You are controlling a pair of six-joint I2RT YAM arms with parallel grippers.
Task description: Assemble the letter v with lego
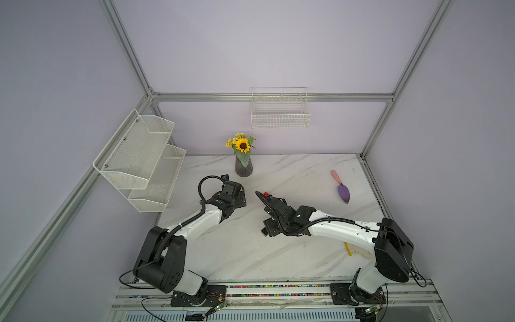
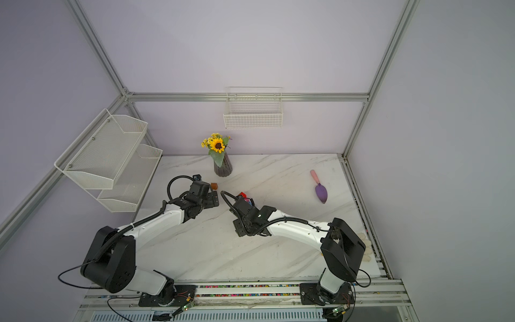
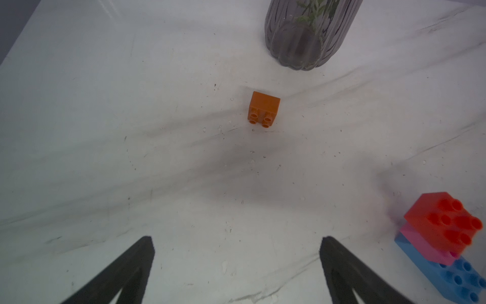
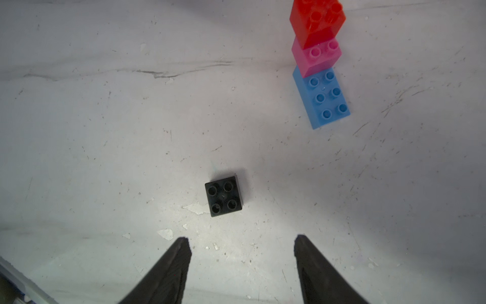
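Note:
In the left wrist view an orange brick (image 3: pixel 263 109) lies on its side, studs facing the camera, beyond my left gripper, which is open and empty. A red brick (image 4: pixel 318 25), a pink brick (image 4: pixel 318 56) and a blue brick (image 4: pixel 322 99) form one slanting stepped piece, seen in the right wrist view. A separate black brick (image 4: pixel 223 196) sits studs up on the table, just ahead of my right gripper. The right fingers stand apart with nothing between them.
A ribbed vase (image 1: pixel 243 167) of sunflowers stands behind the orange brick. A purple scoop with a pink handle (image 1: pixel 344 192) lies at the right. White wire baskets (image 1: pixel 280 115) hang on the walls. The table's front middle is clear.

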